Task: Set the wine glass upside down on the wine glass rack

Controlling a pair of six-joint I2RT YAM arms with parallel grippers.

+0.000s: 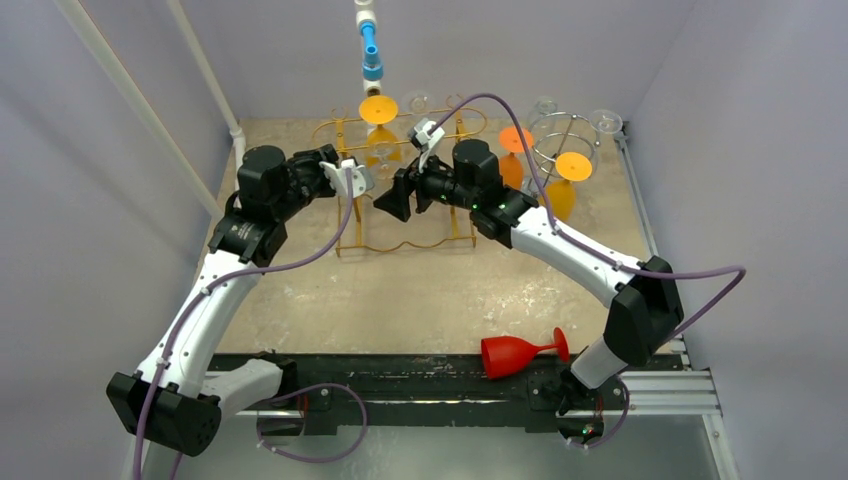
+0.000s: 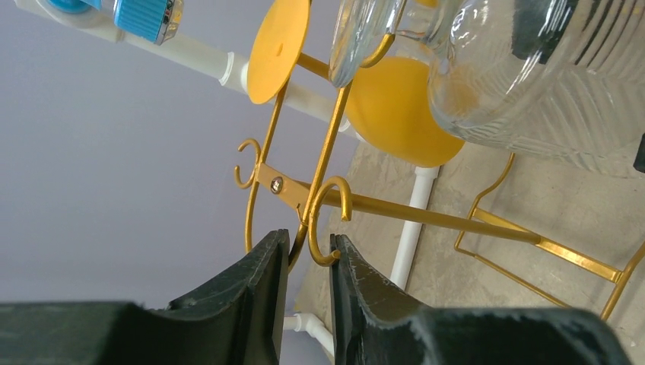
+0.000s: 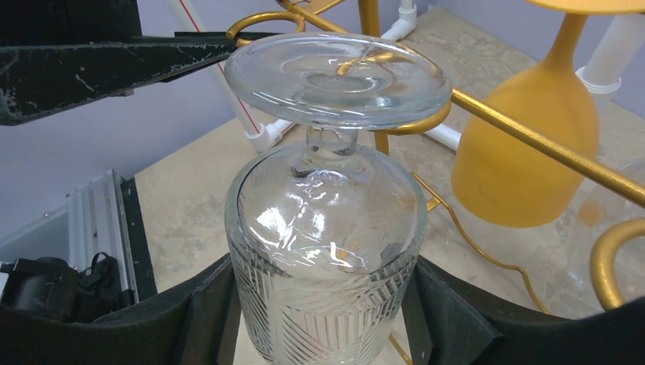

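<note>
A clear wine glass (image 3: 327, 213) is upside down at the gold rack (image 1: 405, 245), its foot up over the front rail and its stem by the rail's curved end. My right gripper has its fingers flush against both sides of the bowl, with no gap showing. At the rack's curled wire end (image 2: 323, 220), my left gripper stands part open, the curl between its fingertips and a gap on one side. Clear glass also fills the upper right of the left wrist view.
A yellow glass (image 1: 379, 110) hangs upside down on the rack close behind. A round metal rack (image 1: 565, 140) with orange and clear glasses stands at the right. A red glass (image 1: 510, 355) lies on its side near the front edge. The front middle of the table is clear.
</note>
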